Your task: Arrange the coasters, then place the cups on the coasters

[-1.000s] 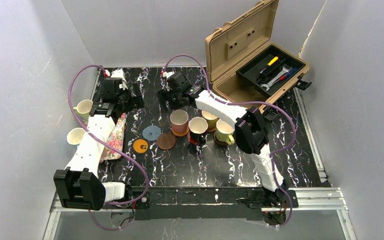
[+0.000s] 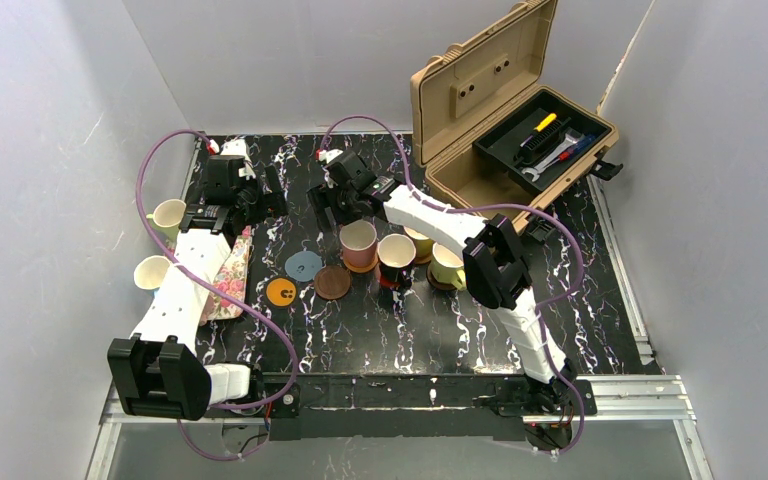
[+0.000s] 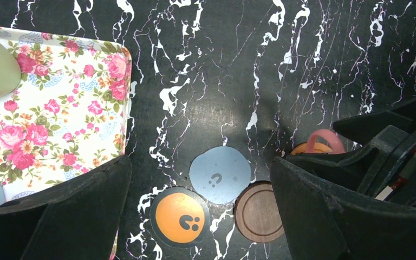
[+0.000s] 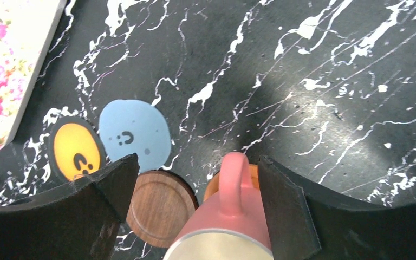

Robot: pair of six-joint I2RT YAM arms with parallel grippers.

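A pink cup (image 2: 358, 240) stands upright on an orange coaster (image 2: 362, 267); its handle (image 4: 234, 179) shows in the right wrist view. Close by the cup, my right gripper (image 2: 322, 208) is open, its fingers apart and not closed on the handle. Three coasters lie bare to the left: a blue one (image 2: 303, 266), a round brown wooden one (image 2: 332, 282) and an orange one with a dark edge (image 2: 281, 292). Above the table at left, my left gripper (image 2: 276, 191) stands open and empty. More cups sit on coasters right of the pink one: a white-and-dark cup (image 2: 396, 252) and a yellow-green cup (image 2: 447, 264).
A floral tray (image 3: 65, 108) lies at the left, with a green cup (image 2: 168, 215) and a pale blue cup (image 2: 150, 272) on it. An open tan case (image 2: 485, 180) holding tools fills the back right. The table's front middle is free.
My right arm has shifted slightly to the left, with its gripper still open. The left arm, cups and coasters look unmoved.
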